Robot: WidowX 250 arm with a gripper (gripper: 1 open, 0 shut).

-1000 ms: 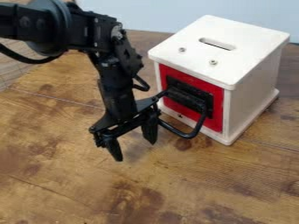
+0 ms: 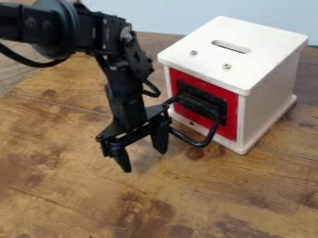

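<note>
A black robot arm reaches down from the upper left, and its gripper (image 2: 141, 152) hangs low over the wooden table, fingers pointing down and apart with nothing between them. To its right stands a white wooden box (image 2: 241, 41) with a slot in its top and a red front panel (image 2: 228, 97). A black fixture (image 2: 199, 101) is on that panel, with a black looped bar or hose running down toward the gripper; where it ends behind the arm is hard to tell.
The wooden table (image 2: 74, 200) is bare in the foreground and to the left. A pale wall lies behind the box at the back.
</note>
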